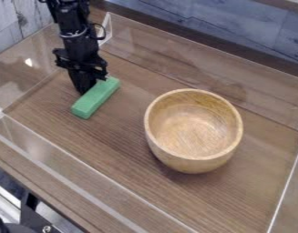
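Note:
A green rectangular block [95, 99] lies on the wooden table, left of centre. My black gripper [84, 80] reaches down from the top to the block's far end, its fingertips at or just beside that end. Whether it is open or shut, and whether it touches the block, I cannot tell at this size.
A large round tan bowl [192, 129] stands to the right of the block. The wooden table [138, 191] is bare in front and at the back right. A wall edge runs along the upper left.

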